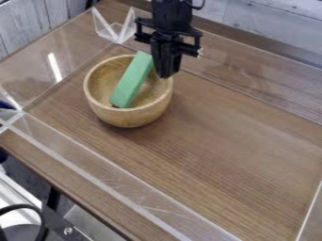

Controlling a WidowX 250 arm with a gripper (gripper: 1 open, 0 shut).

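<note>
A light wooden bowl (141, 115) sits on the table (214, 169), left of centre, with a long green block (128, 88) leaning in it toward its back rim. Above the bowl's back right side is my black gripper (169, 61), pointing down near the upper end of the green block. It looks shut; whether it touches the block or has anything between its fingers I cannot tell.
The table is bare to the right and in front of the bowl. Clear plastic strips run along its left side. Dark cables lie at the bottom left corner, beyond the table's edge.
</note>
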